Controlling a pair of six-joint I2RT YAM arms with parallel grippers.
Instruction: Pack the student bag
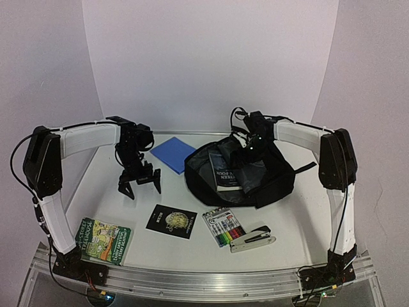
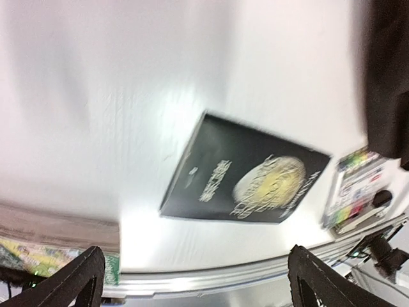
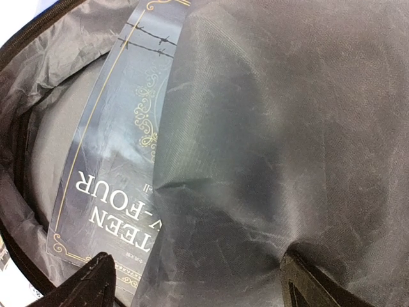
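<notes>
The black bag lies opened on the table, and a dark blue-grey book is inside it, partly under a grey fabric flap. At the bag's opening, my right gripper has its fingers wide apart over that flap. My left gripper is open and empty above the table, left of the bag. The black book lies flat in front of it. Nearer the front edge are a pack of coloured markers, a stapler and a green illustrated book.
A blue flat folder rests behind the bag's left side. A strap sticks out to the bag's right. Bare table lies between the left gripper and the bag; the right front is clear, too.
</notes>
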